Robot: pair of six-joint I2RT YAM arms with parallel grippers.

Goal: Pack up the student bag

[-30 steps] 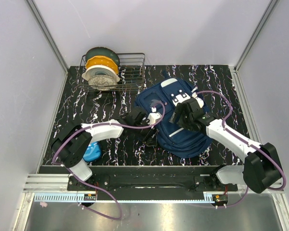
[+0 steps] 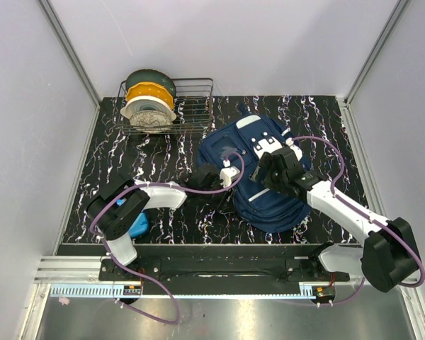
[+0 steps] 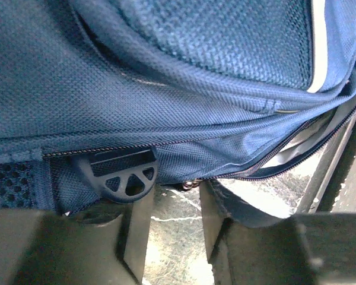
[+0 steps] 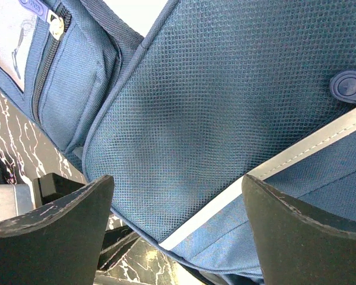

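A navy backpack (image 2: 273, 212) lies on the dark marble table. In the left wrist view, a zipper edge (image 3: 255, 177) runs along its side, beside a black plastic buckle (image 3: 121, 178). My left gripper is at that edge with fingers apart, a small zipper piece near the right fingertip; whether it is gripped is unclear. My right gripper stands open over the bag's fabric (image 4: 196, 119), near a pale strip (image 4: 207, 214), with nothing visibly held.
A wire rack (image 2: 195, 106) with several plates and bowls stands at the back left. A blue object (image 2: 138, 225) lies at the left front, partly behind the left arm. Walls bound the table at the sides and back.
The left arm has shifted slightly, its gripper lower at the bag's edge. The right arm has moved slightly toward the front right; the bag looks nearly unchanged.
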